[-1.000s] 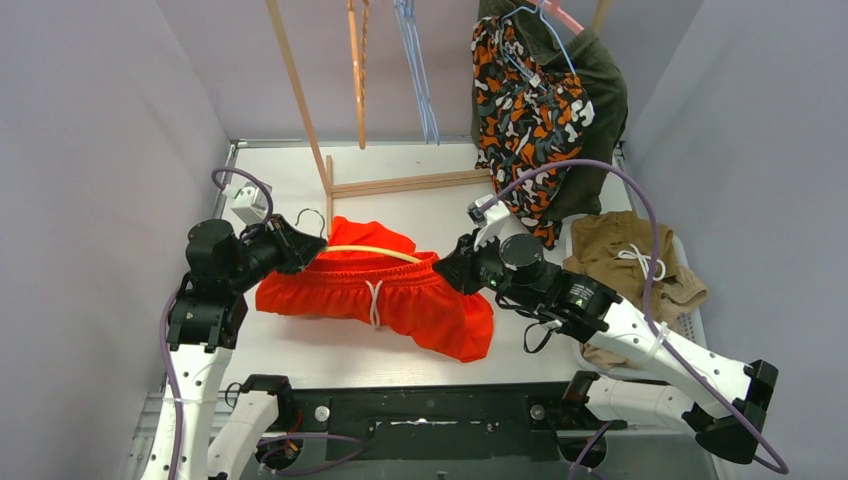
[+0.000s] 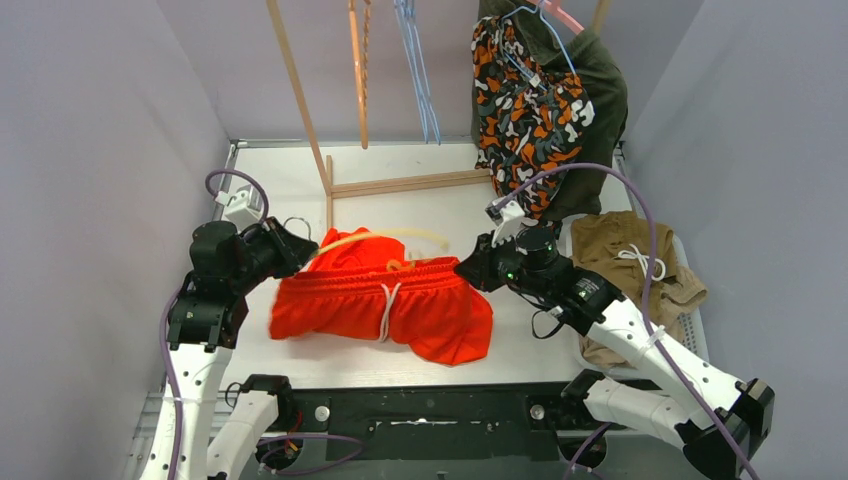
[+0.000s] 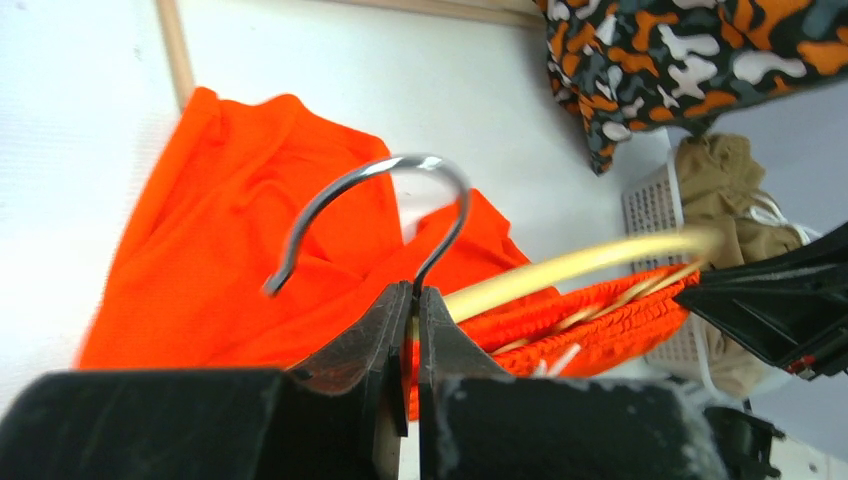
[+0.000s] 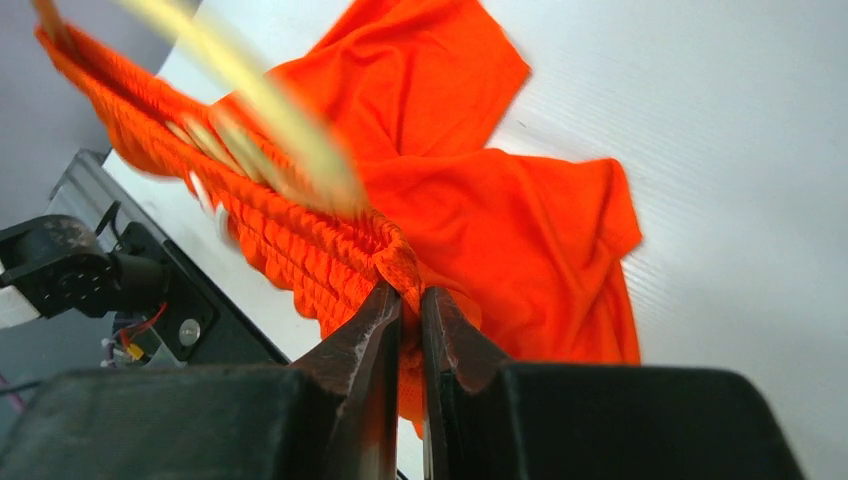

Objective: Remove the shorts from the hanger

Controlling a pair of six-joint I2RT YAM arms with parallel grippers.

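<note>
The red shorts (image 2: 430, 320) hang low over the white table, waistband stretched between the grippers, more red fabric on the table behind. My left gripper (image 2: 300, 250) is shut on the hanger (image 3: 560, 268) at its metal hook (image 3: 350, 175); the hanger's pale bar arches rightward above the waistband. My right gripper (image 2: 465, 268) is shut on the waistband's right part, seen bunched between its fingers in the right wrist view (image 4: 405, 280).
Empty hangers (image 2: 410, 60) and hanging camouflage clothing (image 2: 530, 120) stand at the back. A basket (image 2: 688, 320) with brown clothing sits at the right. Wooden bars (image 2: 410, 183) lie along the table's back.
My right gripper has moved rightward with the waistband, stretching it. The hanger's right end now rises higher and is blurred. The left gripper has shifted slightly.
</note>
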